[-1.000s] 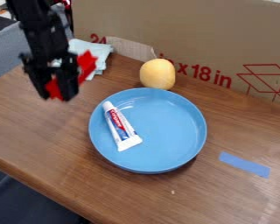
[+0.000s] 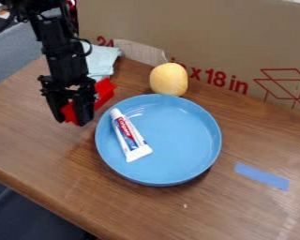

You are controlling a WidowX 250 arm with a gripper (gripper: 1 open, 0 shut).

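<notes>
My black gripper (image 2: 70, 100) is low over the left part of the wooden table, shut on a red object (image 2: 101, 90) that is partly hidden behind its fingers. Just right of it, a toothpaste tube (image 2: 128, 134) lies in a blue plate (image 2: 180, 149), along the plate's left side.
A yellow round object (image 2: 169, 79) stands behind the plate. A pale folded cloth (image 2: 97, 63) lies at the back left, before a cardboard box (image 2: 202, 33). Blue tape (image 2: 261, 176) is on the right. Free wood shows at front left and right.
My gripper has moved down, lowering the red object toward the tabletop left of the plate. The plate, tube and other things have stayed put.
</notes>
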